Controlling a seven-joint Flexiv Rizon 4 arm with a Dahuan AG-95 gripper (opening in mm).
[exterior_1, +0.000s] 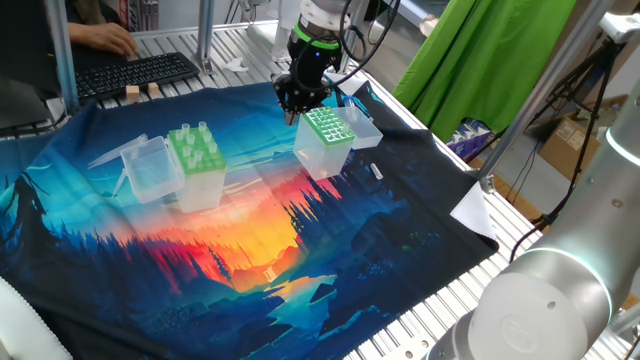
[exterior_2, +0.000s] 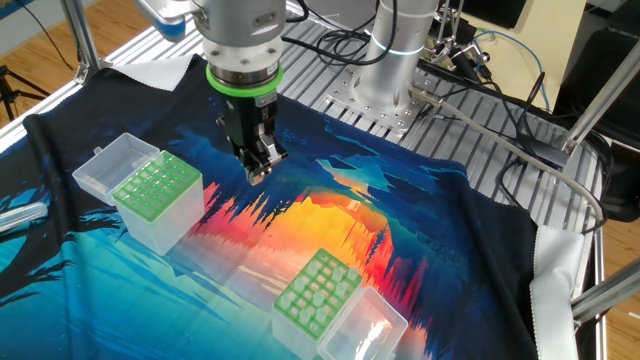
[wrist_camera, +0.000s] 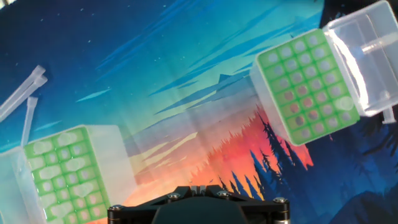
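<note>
Two translucent tip boxes with green grid tops stand on the printed cloth, lids folded open. Several clear tips stick up from one tip box (exterior_1: 198, 180) (exterior_2: 313, 300) (wrist_camera: 67, 177). The grid of the other tip box (exterior_1: 324, 155) (exterior_2: 160, 205) (wrist_camera: 309, 87) looks mostly empty; a pale round shape sits in one hole near its lid side in the wrist view. My gripper (exterior_2: 258, 178) hangs above the cloth between the boxes, apart from both. Its fingers look drawn together at the bottom of the wrist view, with nothing visible between them.
Long clear tubes (exterior_1: 117, 150) (wrist_camera: 23, 93) lie loose by the tip-filled box. A small white piece (exterior_1: 376, 171) rests near the other box. A keyboard (exterior_1: 137, 73) and a person's hand (exterior_1: 103, 38) are at the table's edge. Open cloth separates the boxes.
</note>
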